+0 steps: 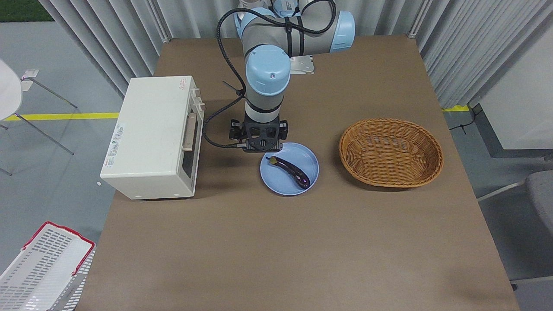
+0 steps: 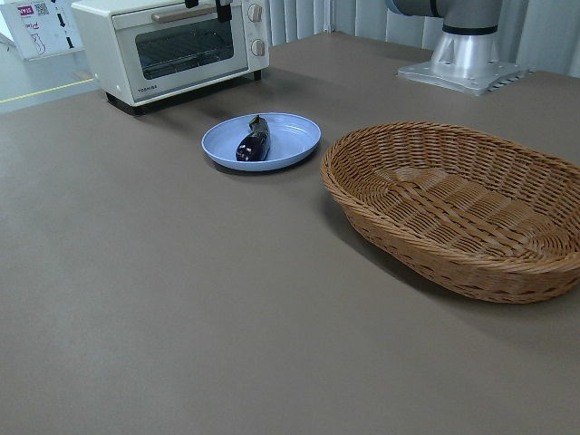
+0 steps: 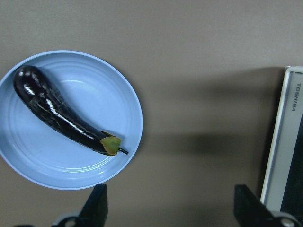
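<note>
A dark purple eggplant (image 1: 290,171) with a green cap lies on a light blue plate (image 1: 274,184); the wrist view shows it diagonal across the plate (image 3: 75,168). My gripper hangs above the table, just behind and left of the plate in the front view, fingers wide apart and nothing between them. In the left view only its dark lower tips show at the top edge.
A white Toshiba toaster oven (image 1: 145,134) stands left of the plate, its door shut. A wicker basket (image 1: 391,153) sits to the right. The front of the table (image 1: 300,254) is clear.
</note>
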